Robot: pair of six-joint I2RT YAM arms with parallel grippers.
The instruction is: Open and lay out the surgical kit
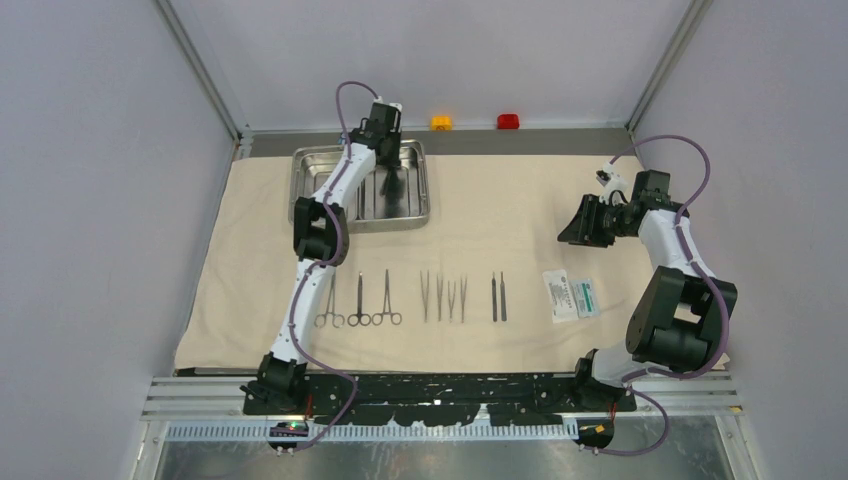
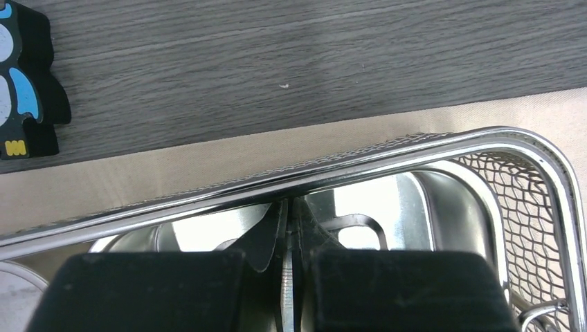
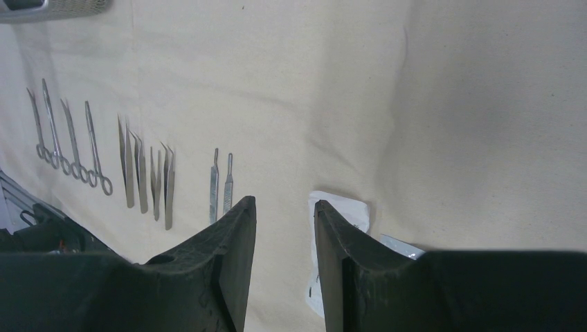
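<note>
Inside the metal mesh basket (image 1: 424, 190), near its back wall, my left gripper is shut on a slim metal instrument (image 2: 288, 297) with a ridged handle. Its fingers hide most of that instrument. Over the cloth at the right my right gripper stands open, nothing between its fingers. Laid out along the front of the cloth are scissor-handled instruments (image 1: 387, 300), several tweezers (image 1: 440, 298), two slim handles (image 1: 503, 297), and two flat packets, one white (image 1: 561, 297) and one teal and white (image 1: 586, 299).
The basket's steel rim (image 2: 512, 135) runs close in front of my left fingertips. Behind it on the grey strip lies a black block (image 2: 34, 83); yellow (image 1: 441, 123) and red (image 1: 508, 121) blocks stand farther right. Cloth (image 1: 500, 205) between basket and right arm is bare.
</note>
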